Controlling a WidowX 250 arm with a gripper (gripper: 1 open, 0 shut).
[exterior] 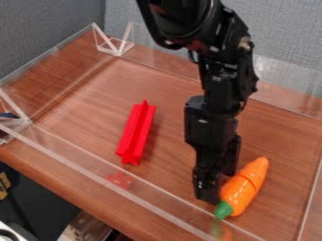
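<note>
A toy carrot (244,185), orange with a green top, lies on the wooden surface at the lower right, angled with its top toward the viewer. My black gripper (209,186) is low, just left of the carrot and close against it. Its fingertips are dark and overlap each other, so whether it is open or shut is unclear. A red bar-shaped object (136,132) lies left of the gripper.
Clear plastic walls (287,101) border the wooden work surface (113,80). The back left and middle right of the surface are clear.
</note>
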